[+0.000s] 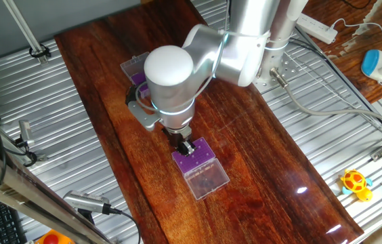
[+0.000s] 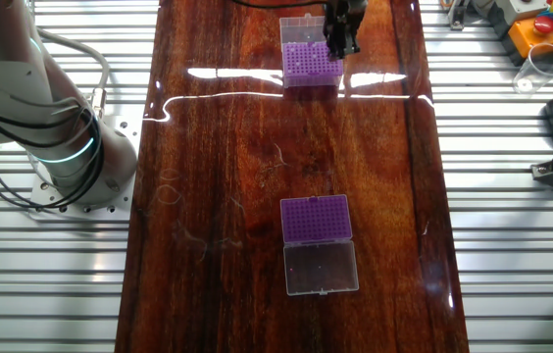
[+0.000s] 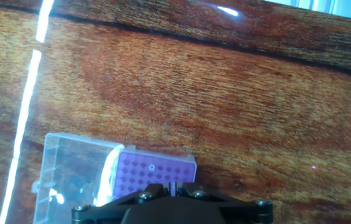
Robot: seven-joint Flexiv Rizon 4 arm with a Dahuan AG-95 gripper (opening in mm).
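A clear hinged box lies open on the wooden table, its purple perforated rack (image 1: 194,157) beside the transparent lid (image 1: 206,180). My gripper (image 1: 187,148) points down over this rack, near its far edge in exterior view 1. Several pale dots show on the rack there. In the wrist view one pale ring stands out on the purple rack (image 3: 147,176), left of my gripper. Its dark fingertips are close together, with a narrow purple and pale strip between them; whether that is a held thing or the rack behind cannot be told. The same rack (image 2: 306,65) is partly covered by the gripper in exterior view 2.
A second open box with a purple rack (image 2: 316,219) and clear lid (image 2: 322,269) lies farther along the table; my arm partly hides it in exterior view 1. Bare table (image 2: 218,176) lies between the boxes. A toy turtle (image 1: 355,181) sits off the table.
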